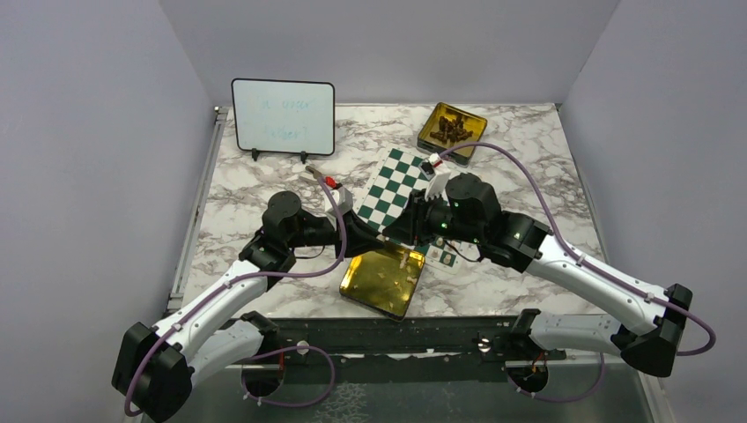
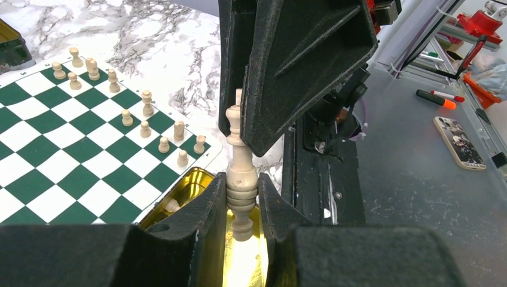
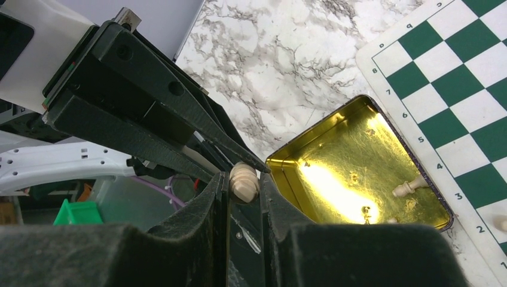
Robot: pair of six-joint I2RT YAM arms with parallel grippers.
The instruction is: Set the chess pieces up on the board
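A cream chess piece (image 2: 242,176) with a ringed stem is held between both grippers above the gold tin. My left gripper is shut on its lower part. From above, in the left wrist view, my right gripper is shut on the other end of the same piece. The right wrist view shows the piece (image 3: 244,184) end-on, so its full shape is hidden there. The green and white board (image 1: 388,187) lies behind the grippers. Several cream pieces, among them a pawn (image 2: 164,144) and a taller piece (image 2: 147,103), stand along one side of it.
Below the grippers, the gold tin (image 1: 374,286) holds a few cream pieces, one lying on its side (image 3: 410,186). A second tin (image 1: 432,145) with dark pieces stands at the back right. A whiteboard (image 1: 284,116) is at the back left.
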